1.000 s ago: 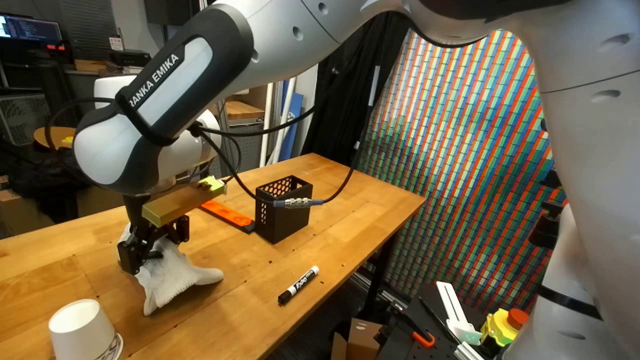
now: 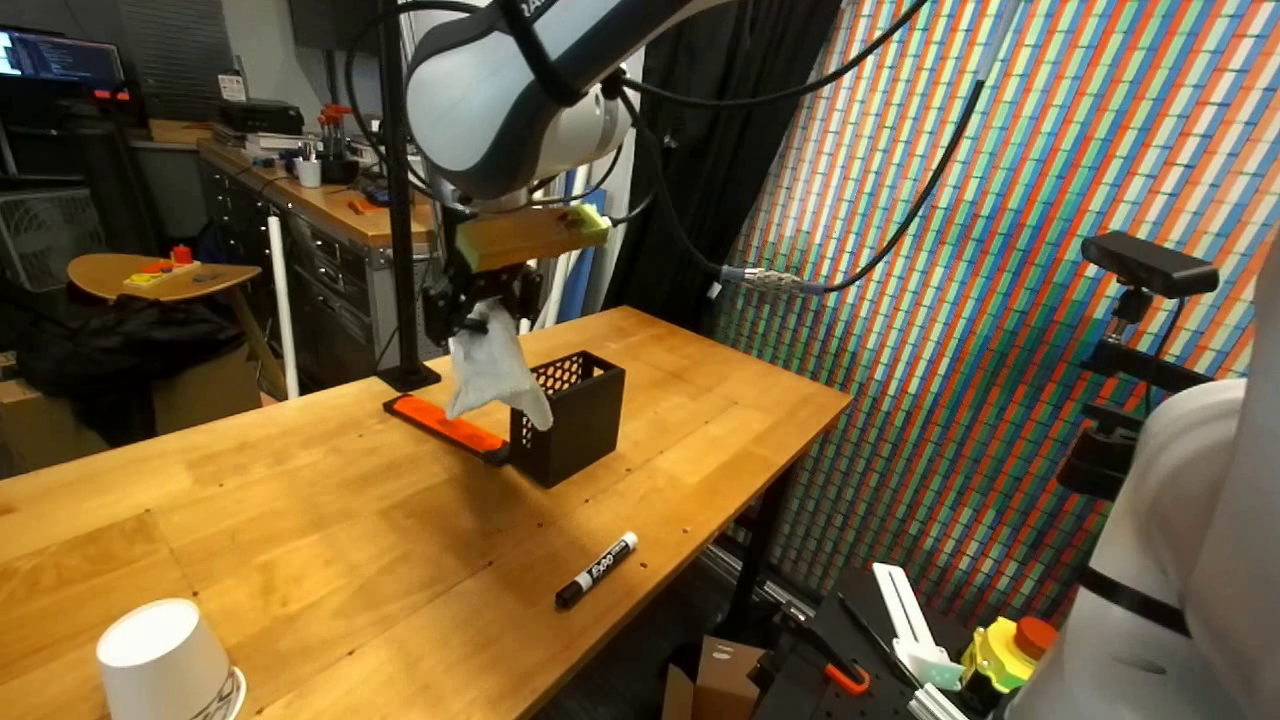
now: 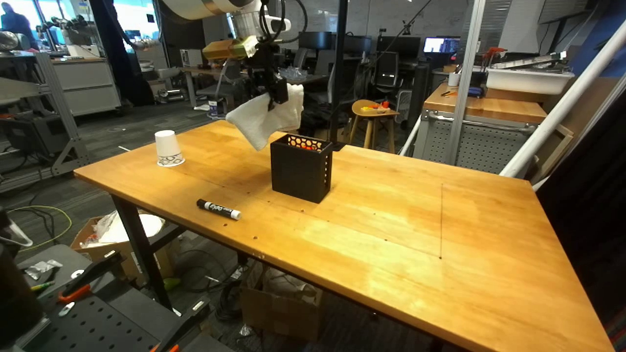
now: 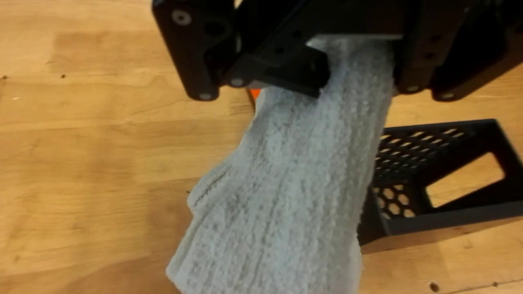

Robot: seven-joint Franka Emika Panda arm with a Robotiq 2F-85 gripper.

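Note:
A white cloth (image 4: 289,196) hangs from my gripper, pinched between its shut fingers. In exterior view 1 the cloth (image 2: 495,370) dangles above the table, overlapping the left side of the black basket (image 2: 582,420) in the picture. From the other side, the cloth (image 3: 267,117) appears raised, its lowest corner near the height of the basket's rim (image 3: 293,141). The wrist view has the open-topped basket (image 4: 456,220) to the right of the cloth, and no part of the cloth inside shows there.
An orange and black tool (image 2: 444,422) lies beside the basket. A black marker (image 2: 596,570) rests near the table's edge, and a white cup (image 2: 164,660) stands upside down at the near left. Bare tabletop (image 3: 411,234) spreads out on the basket's other side.
My gripper has lifted the cloth off the table near the cup and carried it across toward the basket. The basket, marker and cup have stayed where they were.

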